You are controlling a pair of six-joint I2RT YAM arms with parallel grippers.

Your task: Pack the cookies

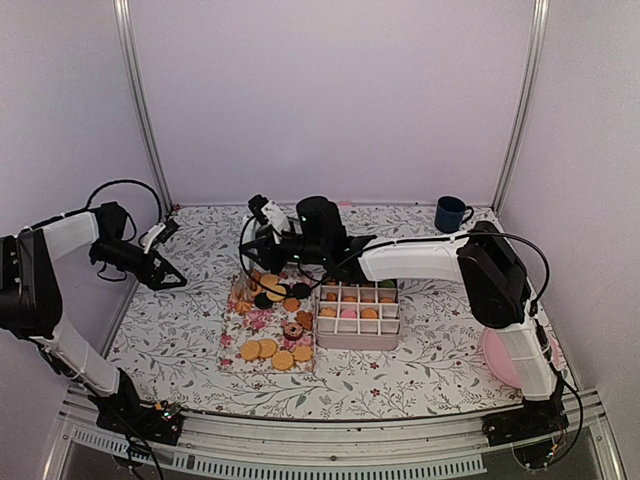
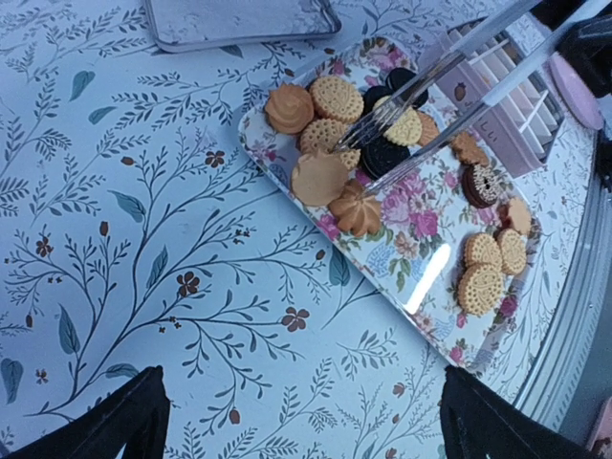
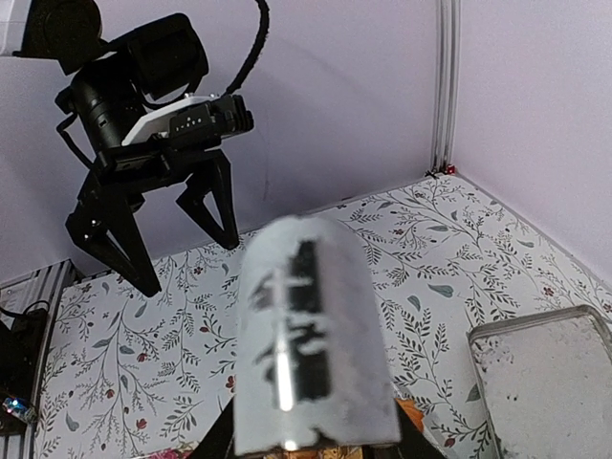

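My right gripper (image 1: pixel 262 245) is over the upper left of the floral cookie tray (image 1: pixel 238 335), holding metal tongs (image 2: pixel 435 72) whose tips reach down among biscuits (image 2: pixel 337 97), dark cookies (image 2: pixel 382 158) and swirl cookies (image 2: pixel 358 210). In the right wrist view a tong handle (image 3: pixel 311 325) hides most of the gripper. A divided box (image 1: pixel 358 338) with cookies in its compartments stands right of the tray. My left gripper (image 1: pixel 161 270) hangs open and empty at the left of the table.
A metal tray (image 3: pixel 540 382) lies behind the cookie tray. A navy mug (image 1: pixel 450 214) stands at back right, and a pink plate (image 1: pixel 500 360) at front right. The table's left front is clear.
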